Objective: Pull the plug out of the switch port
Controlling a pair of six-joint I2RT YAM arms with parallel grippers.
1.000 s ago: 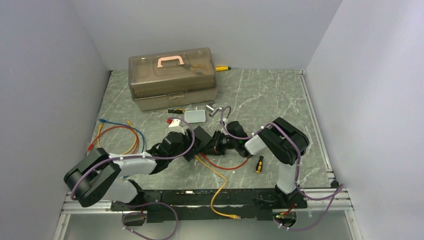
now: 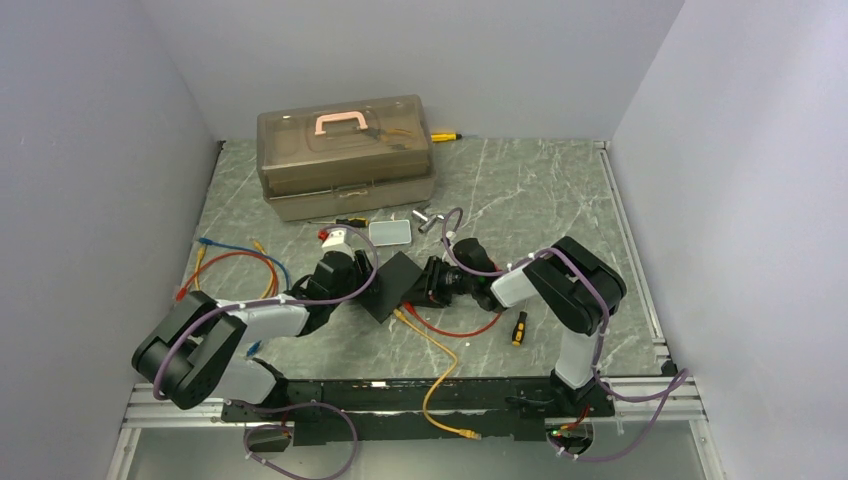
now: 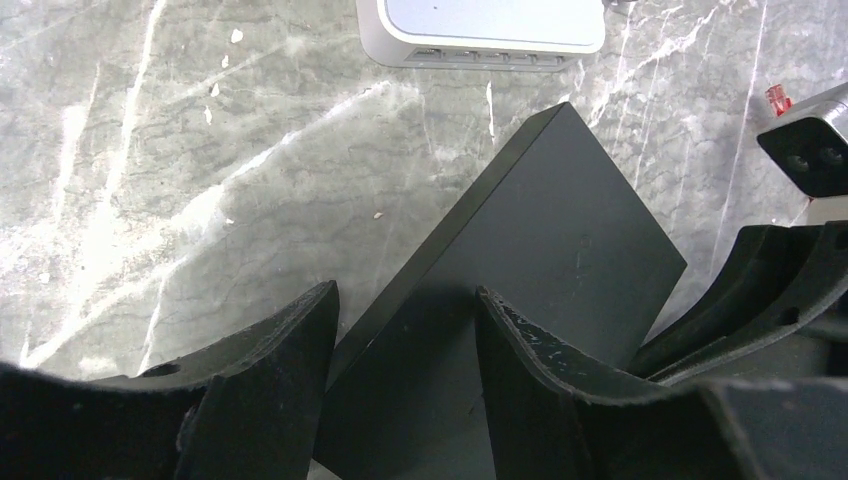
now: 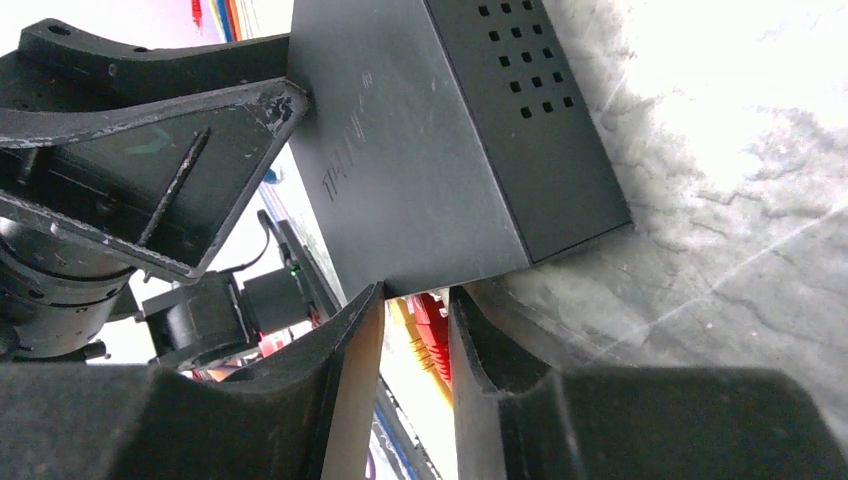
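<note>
The black switch box [image 2: 401, 268] lies at an angle mid-table between both arms. In the left wrist view my left gripper stands open, one fingertip beside the switch [image 3: 560, 240] and the other over its top. The right wrist view shows a red plug [image 4: 431, 325] at the edge of the switch [image 4: 400, 150], beside a yellow plug [image 4: 418, 345]. My right gripper is part open around the red plug, with a gap left between the fingers. Whether the plug is seated in its port is hidden.
A red cable [image 2: 455, 333] and a yellow cable [image 2: 440, 347] run from the switch. Behind it are a small white box [image 2: 390, 233] and a toolbox [image 2: 345, 165]. A screwdriver [image 2: 519, 328] lies at front right; more cables [image 2: 240, 252] lie left. The back right is clear.
Over the last second my left gripper moved left and back. The right gripper and the cable ends at the switch shifted only a little.
</note>
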